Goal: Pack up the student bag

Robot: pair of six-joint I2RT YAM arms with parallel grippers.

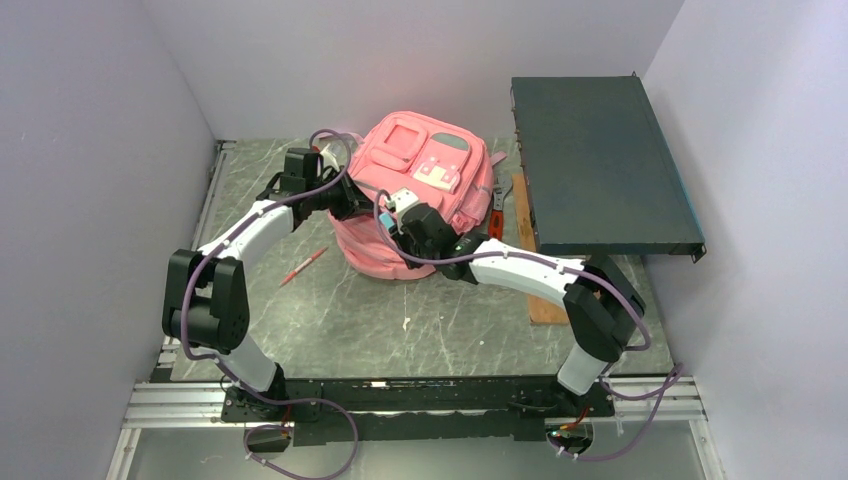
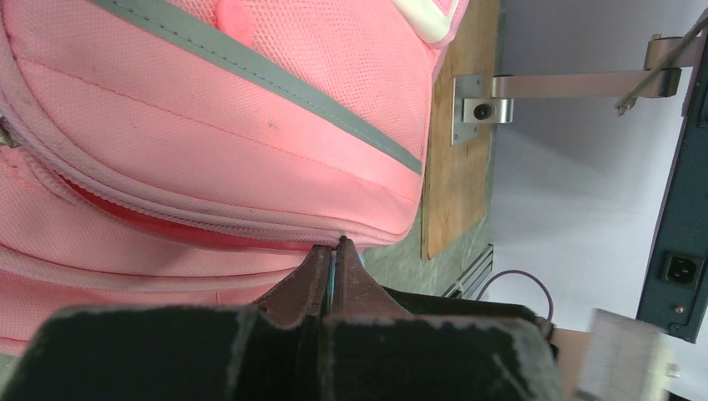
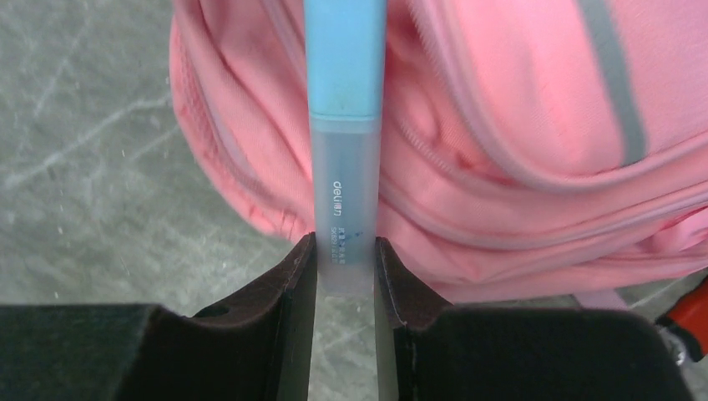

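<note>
The pink backpack (image 1: pixel 420 160) lies at the back centre, its front zipped pocket (image 2: pixel 217 125) showing a red slit. My left gripper is shut at the zipper edge of that pocket; whether fabric is between its tips is unclear. My right gripper is shut on a light-blue Deli case (image 3: pixel 344 184) with a clear lower end, held over the bag's front pocket folds. A red-and-white pen (image 1: pixel 302 265) lies on the table left of the bag.
A red-handled tool (image 1: pixel 496 222) lies right of the bag, beside a wooden board (image 1: pixel 547 310) under a large dark panel (image 1: pixel 605 160). The front-centre table is mostly clear.
</note>
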